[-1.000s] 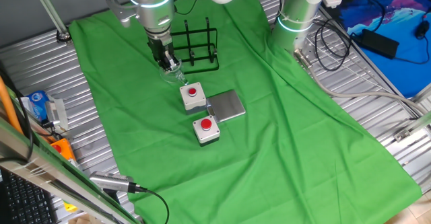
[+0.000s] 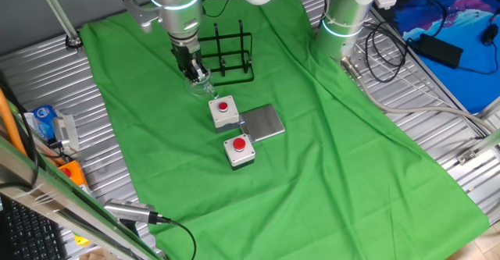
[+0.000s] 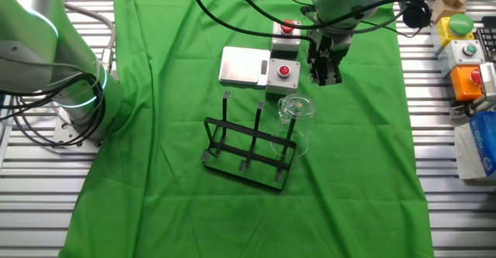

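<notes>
My gripper (image 2: 198, 76) points down over the green cloth, overlapping a clear glass mug (image 2: 201, 86) in exterior view 1. In exterior view 2 the gripper (image 3: 328, 80) appears to the upper right of the mug (image 3: 298, 126), with a visible gap between them in that picture. Its fingers are dark and small, and whether they are apart or together does not show clearly. The mug stands beside a black wire rack (image 3: 246, 153), its handle towards the button boxes. The rack has several upright prongs and holds nothing.
Two white boxes with red buttons, one nearer the mug (image 2: 224, 112) and one farther off (image 2: 239, 151), sit on the same side of a flat silver scale (image 2: 263, 122). Black cables (image 3: 256, 32) hang across exterior view 2. Open green cloth (image 2: 336, 190) fills the front right.
</notes>
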